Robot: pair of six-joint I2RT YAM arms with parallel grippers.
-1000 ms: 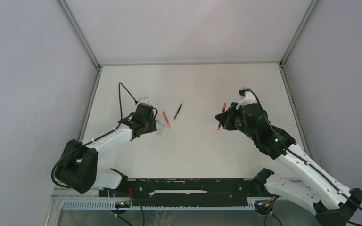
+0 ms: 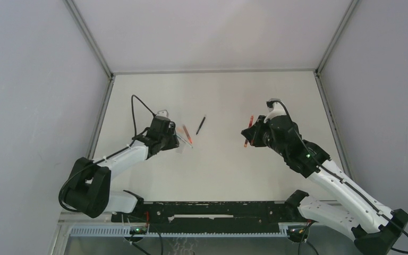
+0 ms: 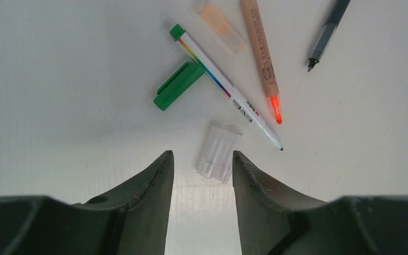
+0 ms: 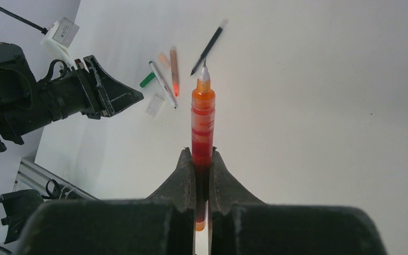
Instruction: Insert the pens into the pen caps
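Note:
In the left wrist view, my left gripper is open, empty, above a clear cap (image 3: 219, 154). Beyond it lie a white pen with rainbow band (image 3: 218, 77), a green cap (image 3: 179, 85), a brown pen with orange tip (image 3: 260, 48), an orange-clear cap (image 3: 216, 24) and a black pen (image 3: 329, 32). My right gripper is shut on a red-orange pen (image 4: 203, 117), held upright in the right wrist view with its metal tip bare.
The white table (image 2: 218, 170) is clear in the middle and front. Walls border it at back and sides, and a dark rail (image 2: 249, 212) runs along the front.
My left gripper has shifted slightly to the right over the last second. The right gripper with the pen has moved very slightly left.

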